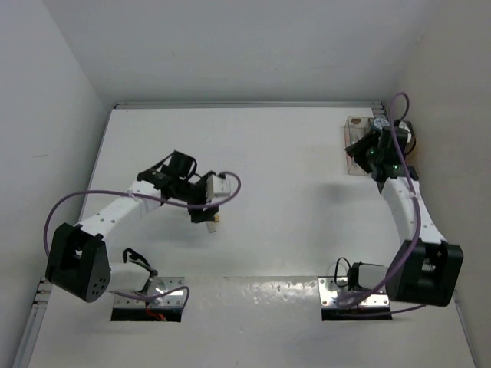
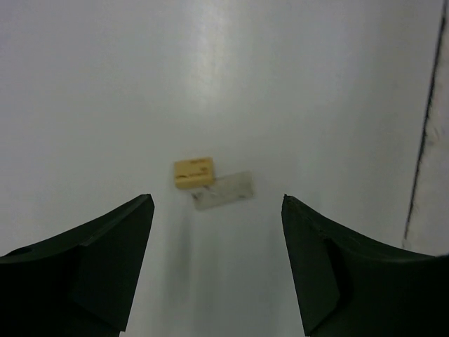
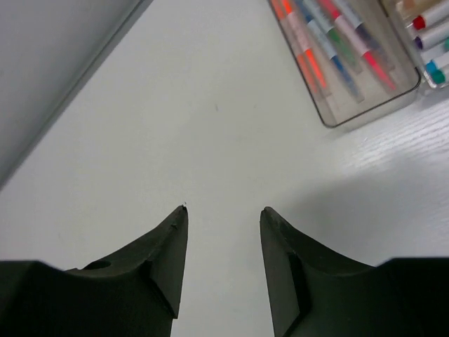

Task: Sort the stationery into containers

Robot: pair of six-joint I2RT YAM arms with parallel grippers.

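Note:
A small yellow block [image 2: 194, 173] lies on the table touching a pale, clear-looking flat piece [image 2: 226, 190], both ahead of my left gripper. Its fingers [image 2: 116, 246] are wide apart with only bare table between them. From above, that gripper hides part of the two pieces. My right gripper also stands open and empty, over bare table left of the clear container [image 3: 335, 125]. Several slim pens [image 3: 319, 45] lie in that container. In the neighbouring compartment several capped markers [image 3: 436, 38] are visible.
The containers stand at the far right corner, partly hidden by the right arm [image 1: 399, 169] from above. The middle of the white table [image 1: 284, 176] is clear. Loose cables [image 1: 126, 193] loop over both arms.

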